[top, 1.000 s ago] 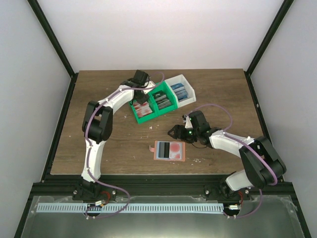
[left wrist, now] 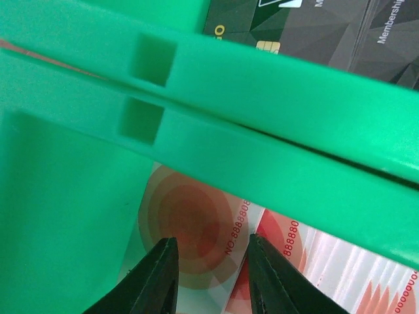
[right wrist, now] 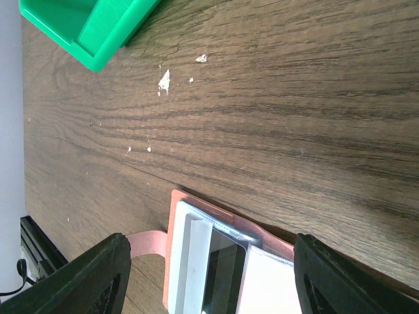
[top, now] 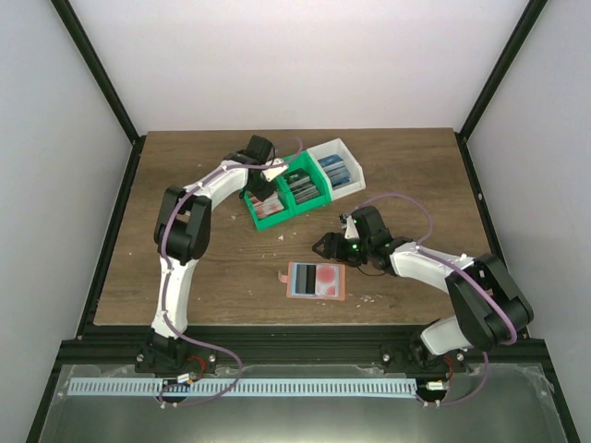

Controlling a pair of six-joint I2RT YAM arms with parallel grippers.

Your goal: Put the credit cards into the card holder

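Note:
A green box (top: 260, 222) at the back of the table holds red-and-white cards (top: 270, 206) in its left compartment and dark cards (top: 303, 186) in the other. Over the left compartment my left gripper has its fingers a short gap apart, in front of a white card with a red circle (left wrist: 196, 212); whether it pinches a card cannot be told. The pink card holder (top: 343, 288) lies open near the front, a dark card (top: 305, 279) and a red circle card (top: 327, 280) in it. My right gripper hangs open over its back edge, holding nothing.
A white tray (top: 362, 182) with blue cards (top: 335, 170) adjoins the green box on the right. A pink tab (right wrist: 147, 243) sticks out from the holder's left side. Bare wood (top: 175, 295) lies clear at the left front.
My left gripper has shifted slightly leftward and toward the front over the green box's left compartment. The right arm, the boxes and the holder look unmoved.

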